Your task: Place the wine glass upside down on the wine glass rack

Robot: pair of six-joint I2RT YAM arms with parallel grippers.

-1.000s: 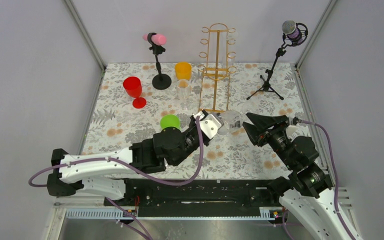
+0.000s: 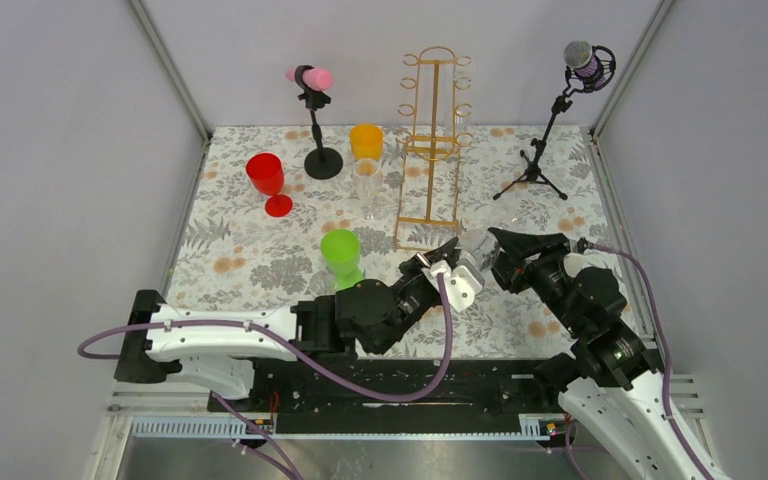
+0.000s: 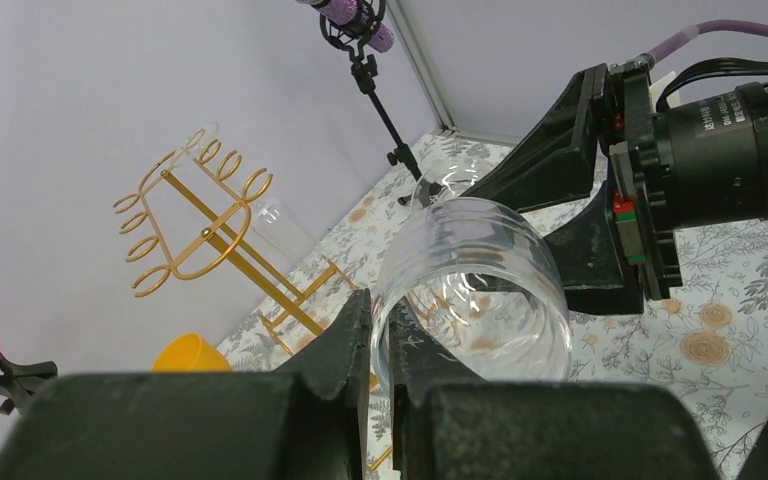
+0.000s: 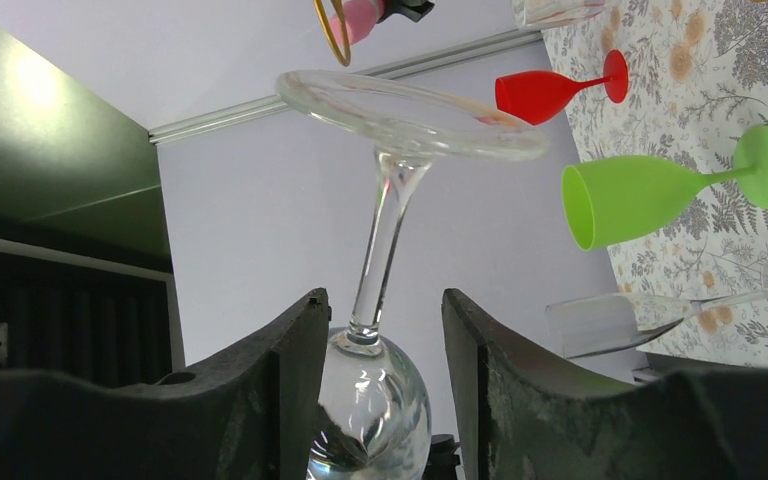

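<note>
A clear wine glass is held in the air, its bowl opening toward the left wrist camera. My left gripper is shut on the rim, one finger inside the bowl and the other outside. Around the stem, the right gripper stands part open; the stem is nearer one of its fingers, with a wide gap to the other. The foot extends beyond those fingers. Behind stands the gold wine glass rack, with a clear glass hanging on it.
Left of the rack stand an orange glass, a clear glass, a red glass and a green glass. A black stand and a microphone tripod flank the rack. Patterned tabletop lies free at the front right.
My left gripper has moved right with the glass. The right arm has barely shifted.
</note>
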